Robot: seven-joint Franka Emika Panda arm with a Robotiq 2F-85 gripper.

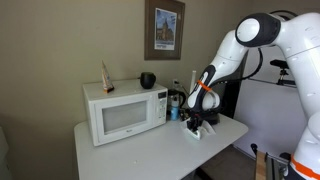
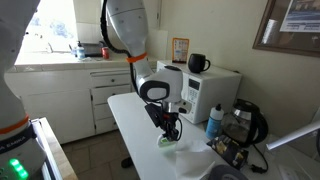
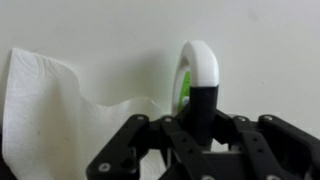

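My gripper (image 2: 170, 132) is low over the right part of the white table, its fingers shut on a white object. In the wrist view this white object (image 3: 205, 65) shows a rounded end and a green patch (image 3: 184, 88) on its left side. The black gripper parts hide its lower portion. Exterior view 2 gives a small glimpse of white and green under the fingers. Beside it, a crumpled white paper sheet (image 3: 50, 125) lies on the table; it shows also as white paper (image 2: 196, 162) in exterior view 2. Whether the held object touches the table, I cannot tell.
A white microwave (image 1: 127, 115) stands against the wall with a black mug (image 1: 148, 79) on top. A blue bottle (image 2: 215, 122) and a glass kettle with a black lid and handle (image 2: 244, 130) are close to the gripper. Bare tabletop (image 1: 140, 157) lies in front of the microwave.
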